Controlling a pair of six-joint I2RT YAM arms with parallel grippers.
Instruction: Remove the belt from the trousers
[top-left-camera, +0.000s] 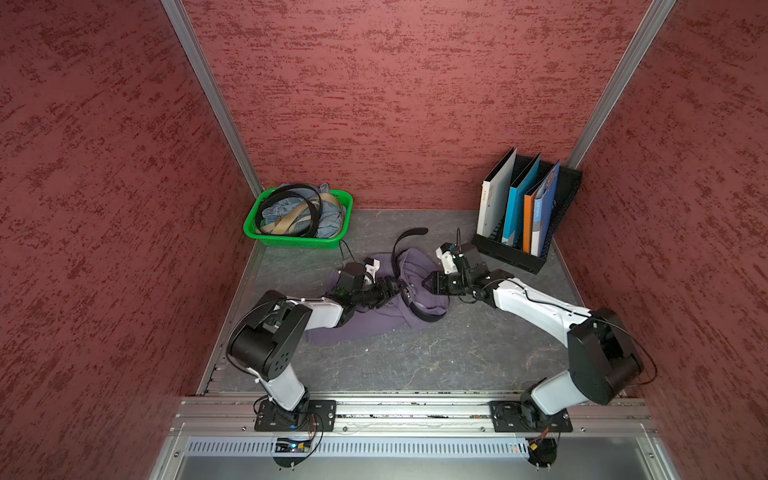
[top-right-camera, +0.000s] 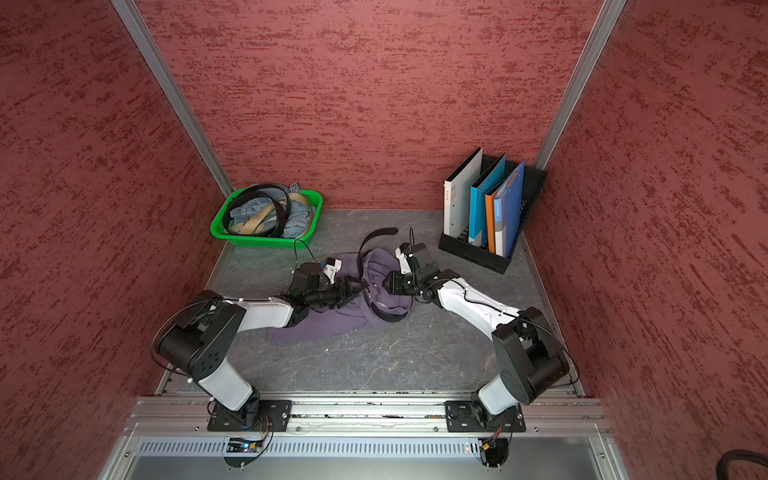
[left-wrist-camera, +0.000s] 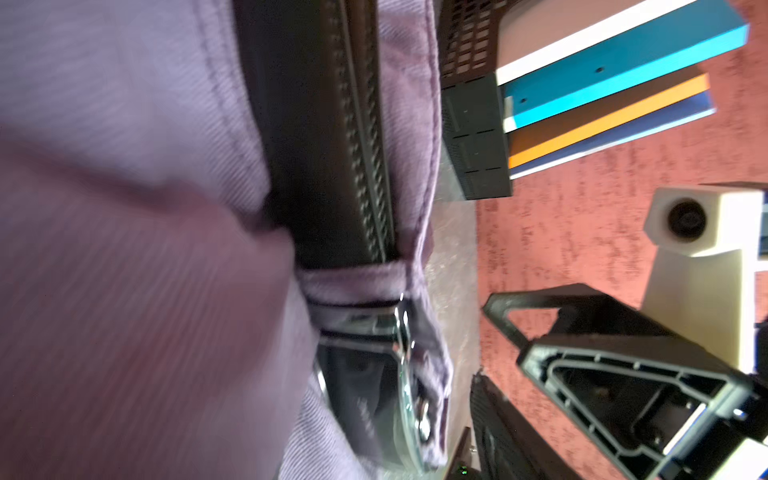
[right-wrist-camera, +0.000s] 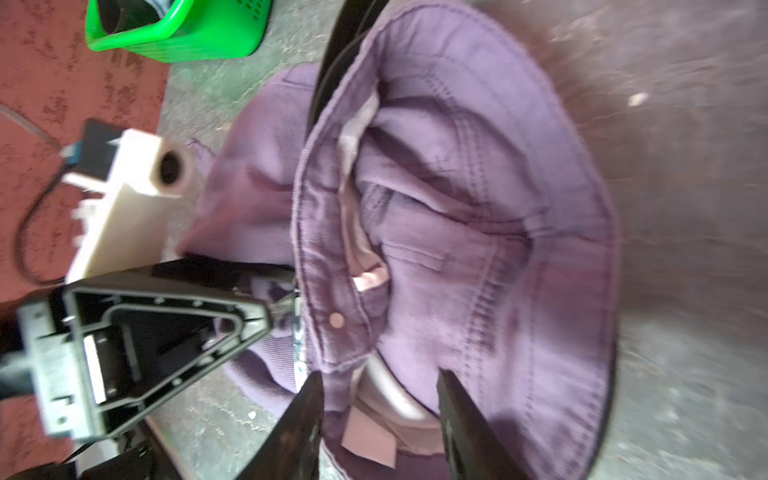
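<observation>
Purple trousers (top-left-camera: 356, 321) lie crumpled on the table, a black belt (top-left-camera: 413, 232) still running through the waistband. One belt end curls out behind them. In the left wrist view the belt (left-wrist-camera: 320, 136) passes under a fabric loop, with the shiny buckle (left-wrist-camera: 405, 376) just below. My left gripper (top-left-camera: 399, 285) is at the buckle side; one dark finger (left-wrist-camera: 512, 432) shows beside the waistband, well off to the side, and cloth hides the other. My right gripper stands open above the waistband's inner side, its two fingers apart and nothing visibly clamped.
A green basket (top-left-camera: 345, 228) with jeans and belts stands at the back left. At the back right is a black rack (top-left-camera: 512, 254) of folders. Both grippers are close together over the trousers. Bare table lies in front and to the right.
</observation>
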